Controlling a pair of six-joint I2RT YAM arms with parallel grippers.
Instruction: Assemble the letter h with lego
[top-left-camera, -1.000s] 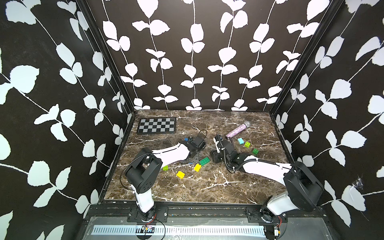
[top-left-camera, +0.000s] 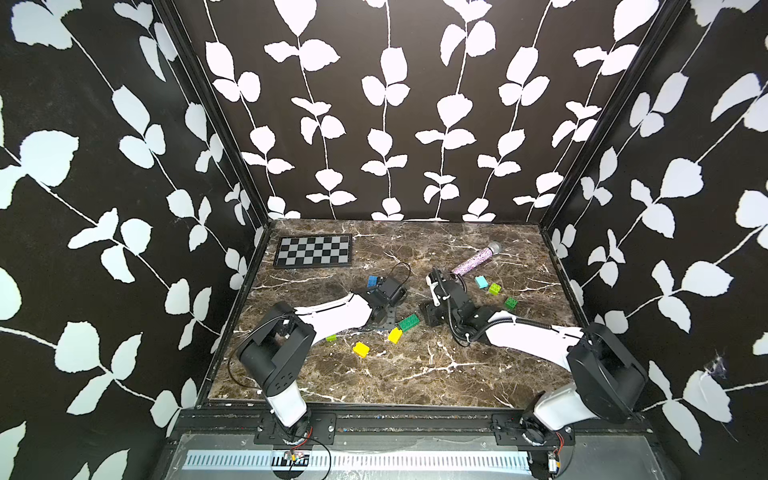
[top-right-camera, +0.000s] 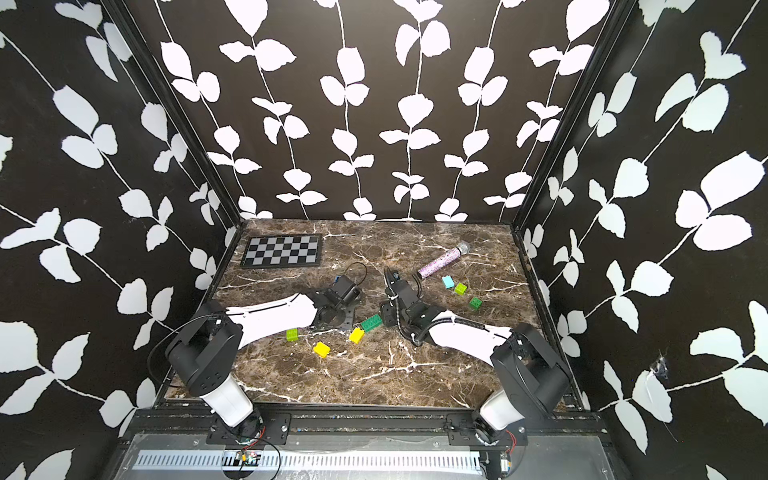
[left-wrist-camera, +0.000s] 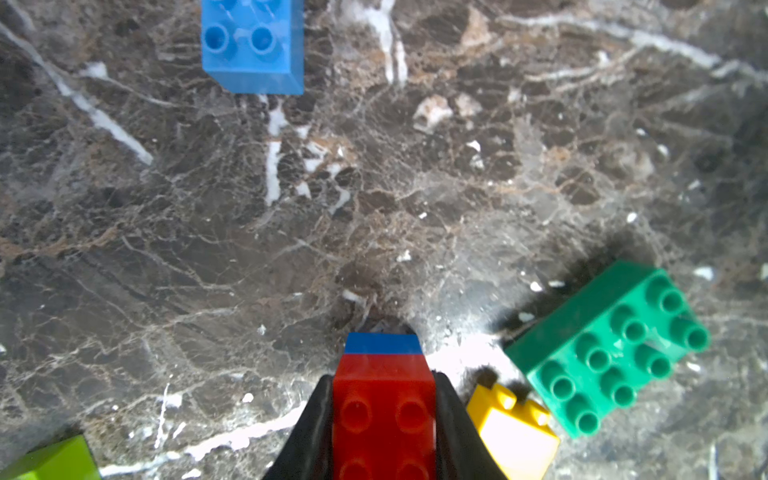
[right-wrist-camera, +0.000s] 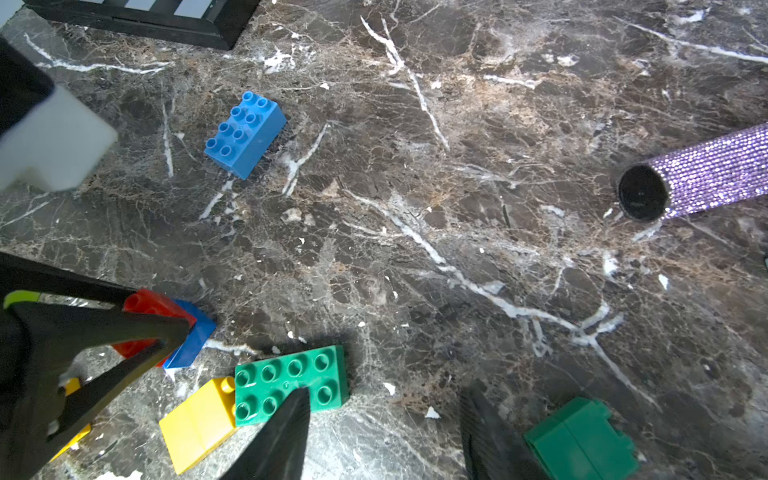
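My left gripper is shut on a red brick stacked with a dark blue brick; both also show at the left of the right wrist view. My right gripper stands open over the table, nothing between its fingers. A long green brick (right-wrist-camera: 292, 368) lies left of it beside a yellow brick (right-wrist-camera: 192, 432). A darker green piece (right-wrist-camera: 580, 440) lies to its right. A light blue eight-stud brick (right-wrist-camera: 245, 136) lies further back. A lime brick (left-wrist-camera: 56, 462) is at the left wrist view's lower left.
A checkered board (top-left-camera: 312, 251) sits at the back left and a glittery tube (top-left-camera: 472, 261) at the back right. Small cyan (top-left-camera: 481, 282) and lime (top-left-camera: 495, 288) bricks lie at the right. The middle back and front of the table have free room.
My left arm has shifted slightly toward the front left, its forearm and elbow moving over a second. The right arm looks unchanged.
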